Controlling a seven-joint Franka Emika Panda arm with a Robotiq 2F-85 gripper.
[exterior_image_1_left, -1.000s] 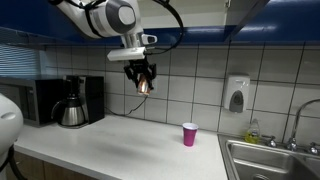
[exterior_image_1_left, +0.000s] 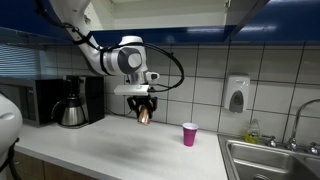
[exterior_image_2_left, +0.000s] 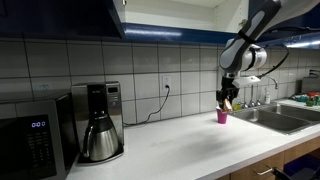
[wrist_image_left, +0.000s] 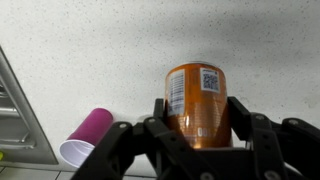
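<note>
An orange container with a white label (wrist_image_left: 197, 105) is held between the fingers of my gripper, which is shut on it. In exterior view 1 the container (exterior_image_1_left: 143, 116) hangs under the gripper (exterior_image_1_left: 144, 104), above the white counter (exterior_image_1_left: 110, 145). Its lower end appears clear of the surface. A pink cup (exterior_image_1_left: 189, 134) stands upright on the counter to the right, apart from the gripper. The wrist view has this cup (wrist_image_left: 88, 137) at lower left; in exterior view 2 the cup (exterior_image_2_left: 222, 116) is partly overlapped by the gripper.
A coffee maker with a steel carafe (exterior_image_2_left: 100, 134) and a microwave (exterior_image_2_left: 35, 140) stand at the counter's other end. The sink (exterior_image_1_left: 262, 160) lies right of the cup. An overhead cabinet (exterior_image_1_left: 200, 22) hangs above the arm. Mid-counter is clear.
My gripper has come down with the orange container, from high near the cabinet to lower over the counter. The last second brought the gripper lower. The pink cup has stayed put.
</note>
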